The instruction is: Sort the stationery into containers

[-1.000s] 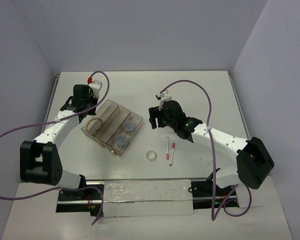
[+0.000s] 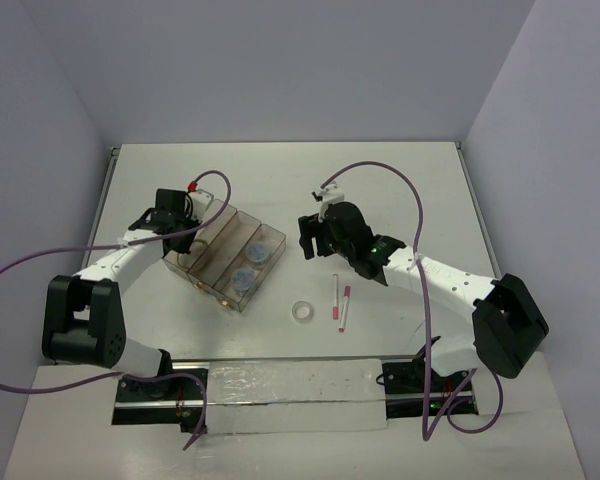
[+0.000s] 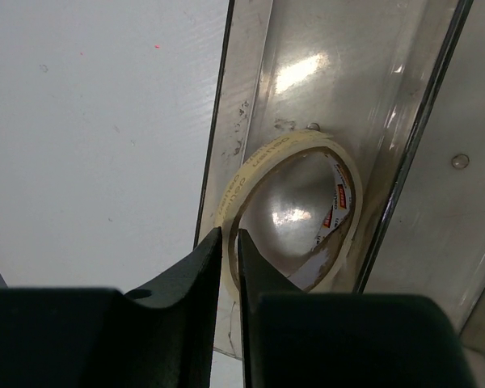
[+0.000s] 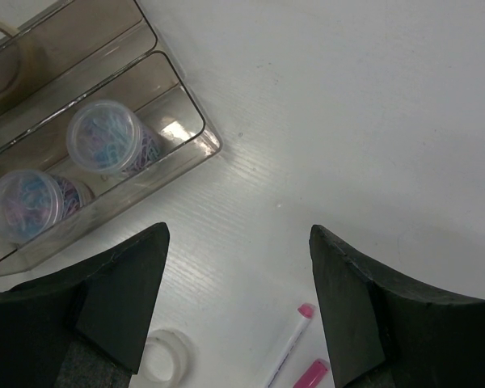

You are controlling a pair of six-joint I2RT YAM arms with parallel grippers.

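A cream tape roll (image 3: 287, 145) lies in the left compartment of a clear divided box (image 3: 404, 162), filling most of that compartment's width. Over it, my left gripper has its fingers almost together, and the roll's near rim shows in the narrow gap. Whether the fingers pinch that rim or it only lies behind them, I cannot tell. My right gripper stands wide open and empty above the table. Below it are a small white tape ring (image 4: 162, 358) and two pink-ended sticks, one white with a pink tip (image 4: 293, 339) and one pinker (image 4: 311, 374).
Two clear tubs, the upper (image 4: 105, 137) and the lower (image 4: 28, 206), filled with coloured clips or similar, sit in the box's right compartment. The middle compartment (image 2: 228, 250) looks empty. Bare table (image 2: 400, 190) lies behind and right of the right arm.
My left gripper has come down and toward the front of the box, onto the tape roll, and now hides part of it. The right arm has barely moved.
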